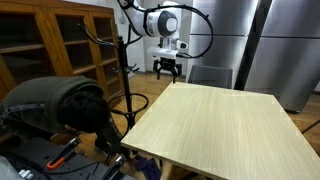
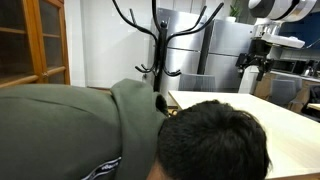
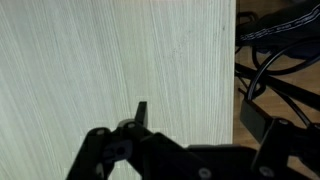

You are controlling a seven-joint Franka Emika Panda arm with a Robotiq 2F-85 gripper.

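No object lies on the part of the light wooden table [image 1: 215, 125] that shows. Above its far left edge hangs my gripper [image 1: 167, 73], pointing down, its two dark fingers apart and nothing between them. From the wrist, the open gripper has pale tabletop [image 3: 110, 60] between and ahead of its fingers. The table edge runs along the right of that view. In exterior view 2 the white arm [image 2: 272, 40] stands at the far right, and the person's head hides much of the table's near part.
A person in dark clothing [image 1: 55, 105] bends low at the table's left. Their black hair [image 2: 215, 140] fills the front of exterior view 2. A black coat stand [image 1: 124, 70] rises by the left edge. A chair [image 1: 211, 78] stands behind; the coat stand's black curved bars show beyond the edge.
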